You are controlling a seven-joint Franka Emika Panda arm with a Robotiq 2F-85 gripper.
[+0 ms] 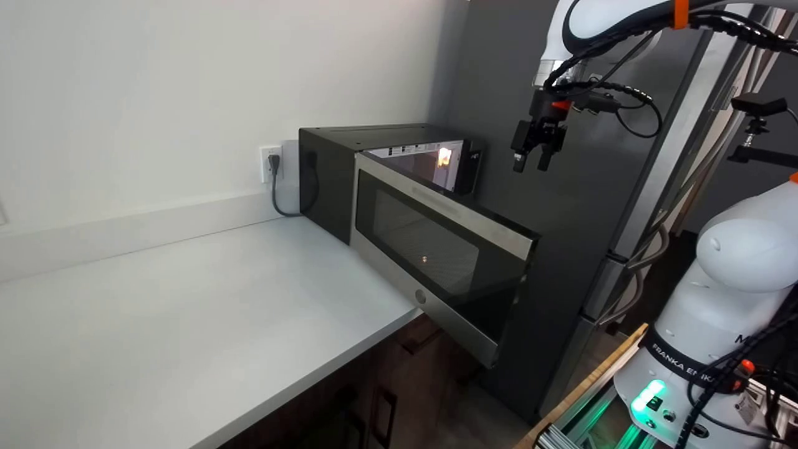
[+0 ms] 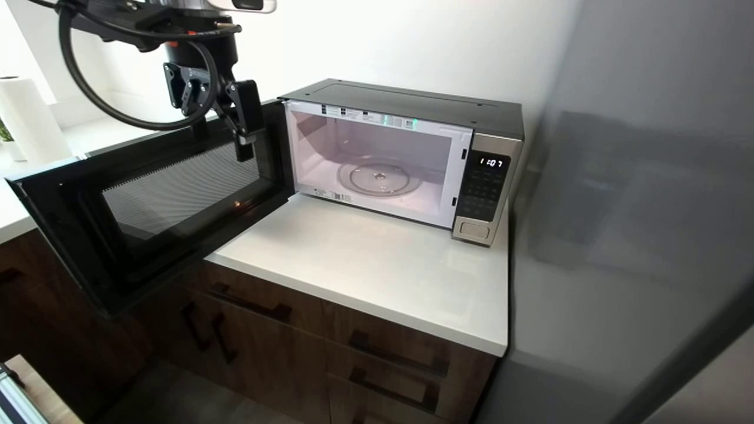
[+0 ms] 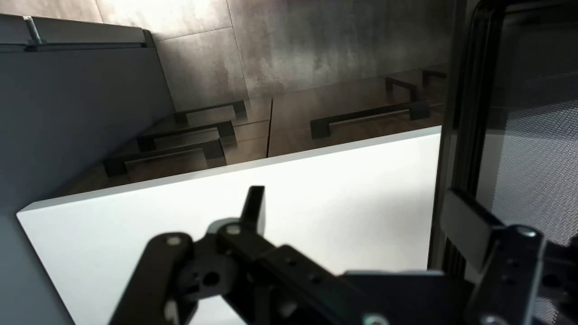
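Observation:
The microwave (image 2: pixel 498 113) stands on the white counter with its door (image 2: pixel 74 226) swung wide and its lit cavity empty apart from the glass turntable (image 2: pixel 379 178). From the other side, exterior view 1 shows the steel-framed front of the door (image 1: pixel 385 262) jutting past the counter edge. My gripper (image 1: pixel 532 161) hangs above, pointing down, apart from the door in that view. Its fingers are spread in the wrist view, one finger (image 3: pixel 253 208) over the white counter, the other finger (image 3: pixel 467 230) in front of the door's edge. Nothing shows between them; the gripper is open.
A grey fridge (image 2: pixel 636 176) stands right against the counter's end. The counter (image 2: pixel 382 261) before the microwave is bare, but the long counter (image 1: pixel 187 322) to its other side holds a paper towel roll and a plant. Dark drawer handles (image 2: pixel 251 304) project below.

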